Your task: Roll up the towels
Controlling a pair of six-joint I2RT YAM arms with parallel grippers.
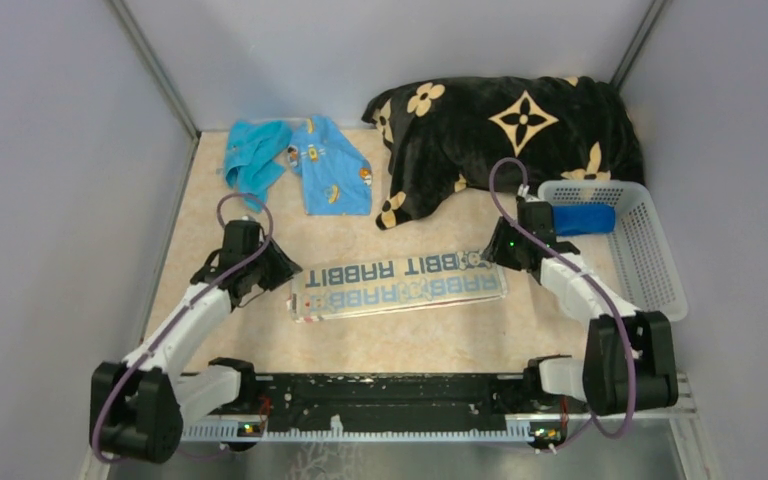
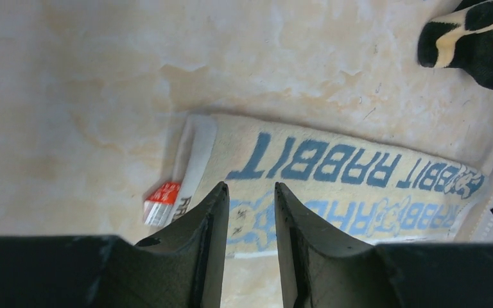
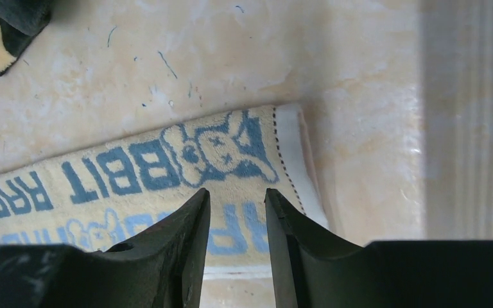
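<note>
A cream towel (image 1: 400,284) with blue RABBIT lettering lies folded into a long flat strip across the middle of the table. At its left end, a red and white bit (image 2: 162,196) sticks out from under the fold. Over the towel's far left corner stands my left gripper (image 1: 295,270), its fingers (image 2: 217,224) apart and empty. My right gripper (image 1: 490,258) is at the far right corner; in the right wrist view a gap shows between its fingers, with only the towel beneath. Whether the fingertips touch the cloth cannot be told.
A turquoise cloth (image 1: 252,155) and a light blue patterned cloth (image 1: 333,175) lie at the back left. Behind is a large black flowered bundle (image 1: 520,125). The white basket (image 1: 653,260) at right holds a blue item (image 1: 582,219). Bare table lies before the towel.
</note>
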